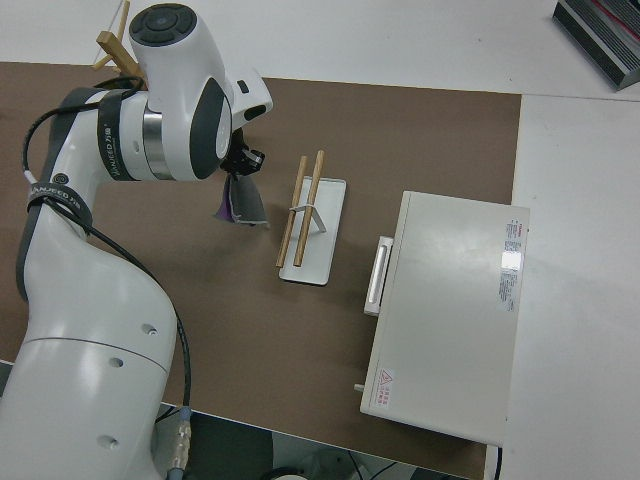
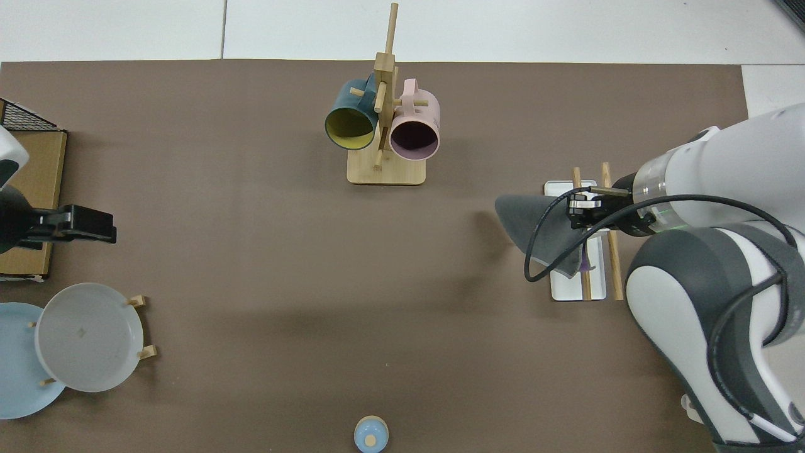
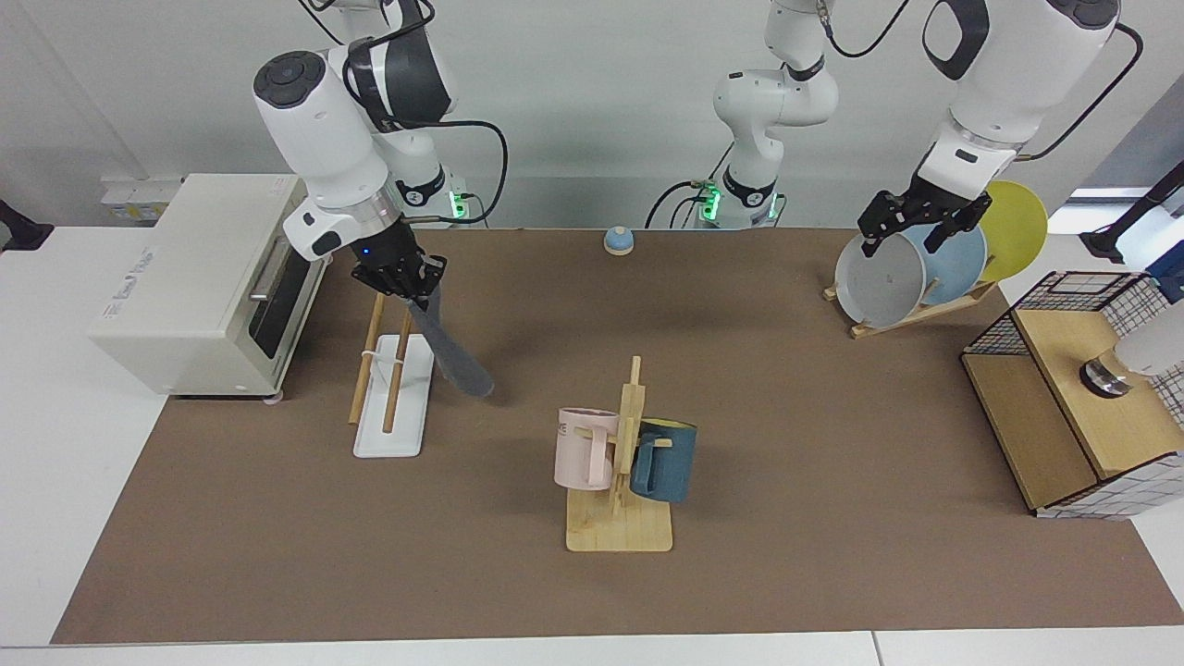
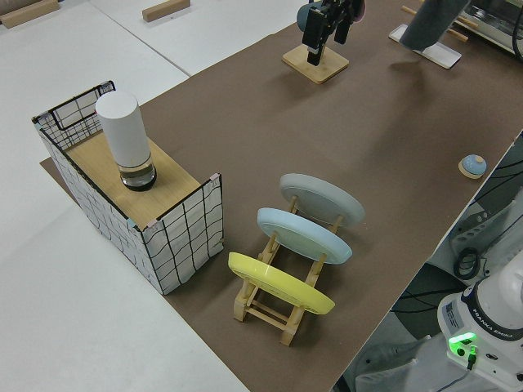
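One gripper (image 2: 585, 205), on the right in the top view and left in the left view, holds a dark grey cloth-like item (image 3: 455, 355) with purple showing in the front view, hanging above and beside a white wooden-dowel rack (image 1: 325, 240). The other gripper (image 2: 87, 224) is at the top view's left edge, empty as far as visible, though whether it is open or shut is unclear. A pink mug (image 2: 414, 128) and teal mug (image 2: 345, 128) hang on a wooden tree (image 2: 385, 172).
Plates (image 2: 89, 324) stand in a wooden rack near a wire-sided shelf (image 4: 176, 175). A white oven (image 3: 189, 300) stands beside the dowel rack. A small blue round object (image 2: 371, 430) lies at the table edge. The table's middle is clear.
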